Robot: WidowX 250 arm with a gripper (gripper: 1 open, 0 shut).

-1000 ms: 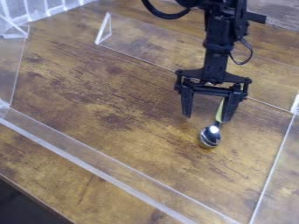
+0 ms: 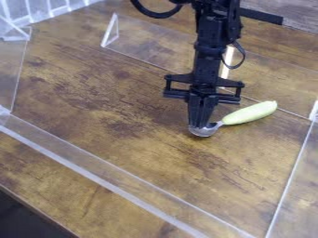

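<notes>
The black arm reaches down to the wooden table, its gripper [image 2: 199, 119] low over a small shiny metal piece [image 2: 203, 130], which looks like the head of a utensil. A pale green elongated object [image 2: 251, 112], possibly its handle, extends to the right of it. The fingers are close together and look shut; whether anything is between them is hard to make out.
Clear plastic edging runs along the left and front of the wooden table [image 2: 99, 121] and on the right. A pale upright strip stands behind the arm. The middle-left of the table is bare.
The gripper has moved left and its fingers have come together. The metal piece has shifted up and left, and the pale green part now points to the right.
</notes>
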